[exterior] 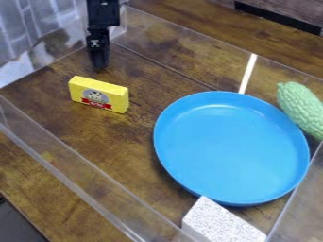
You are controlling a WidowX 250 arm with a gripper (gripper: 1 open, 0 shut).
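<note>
My black gripper (98, 49) is at the top left, low over the wooden table behind a yellow box (98, 95) with a red label. Its fingers are dark and small in the view, so I cannot tell whether they are open or shut or hold anything. The box lies apart from the gripper, left of a large blue plate (231, 146).
A green bumpy vegetable (299, 109) rests at the right edge, and a white speckled block (222, 222) is at the bottom. Clear plastic walls border the area. Bare wood (177, 61) fills the upper middle, with a thin white strip near the plate.
</note>
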